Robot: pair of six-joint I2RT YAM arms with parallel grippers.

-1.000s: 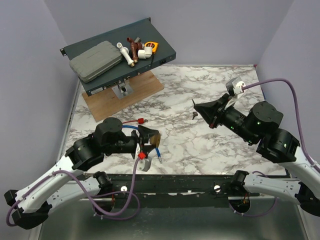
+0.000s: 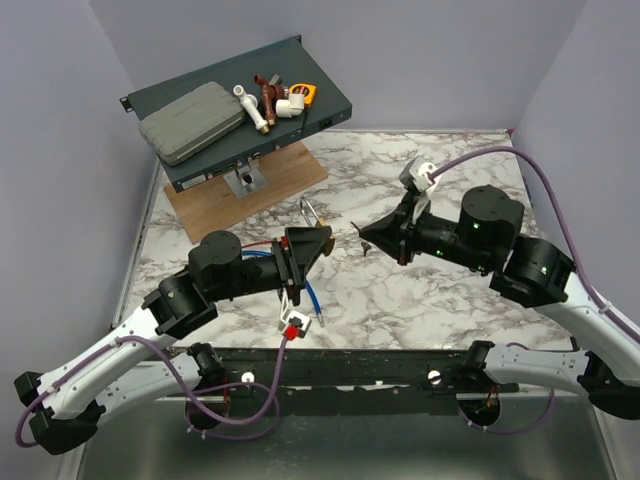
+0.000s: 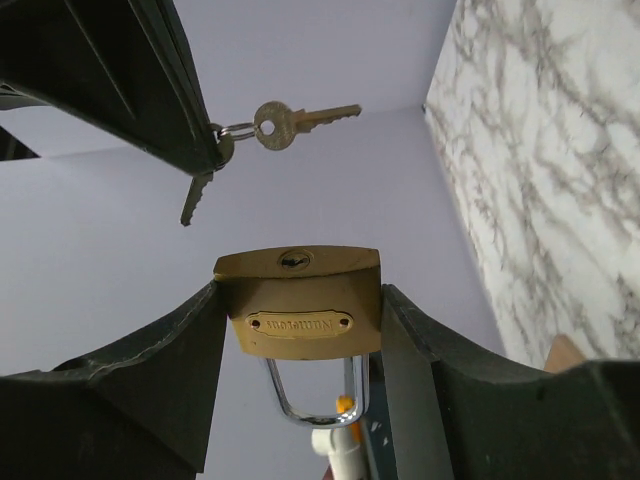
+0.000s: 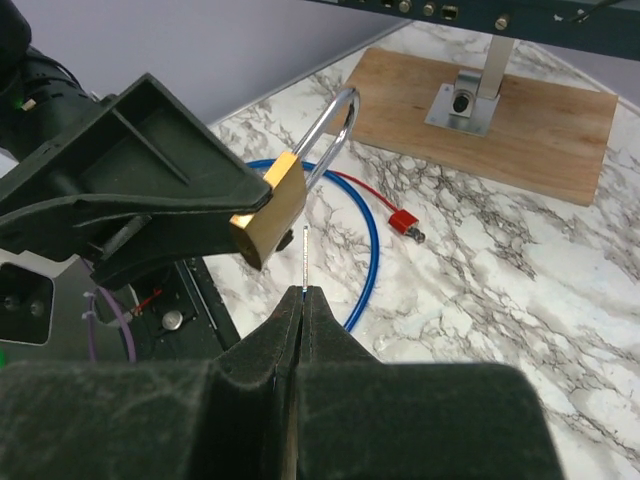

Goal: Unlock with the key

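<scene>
A brass padlock [image 3: 300, 300], its steel shackle closed, is clamped between the fingers of my left gripper [image 2: 318, 243]. Its keyhole face is turned toward the right arm. My right gripper is shut with a key pinched at its tips; only the thin blade [image 4: 305, 258] of that key shows in the right wrist view. In the left wrist view one key [image 3: 290, 122] sticks out sideways on a ring and a second key [image 3: 197, 195] hangs down. The padlock and the keys are apart, with a small gap between them.
Behind the arms, a dark raised shelf [image 2: 335, 110] carries a grey case [image 2: 192, 122] and several fittings above a wooden board [image 2: 285, 180]. A blue hose [image 4: 373, 250] and a red connector [image 4: 403, 221] lie on the marble surface. Free marble stretches to the right.
My right gripper has come left with the keys, closing toward the padlock. The left gripper has shifted slightly up and right, and the padlock's shackle now shows pointing away.
</scene>
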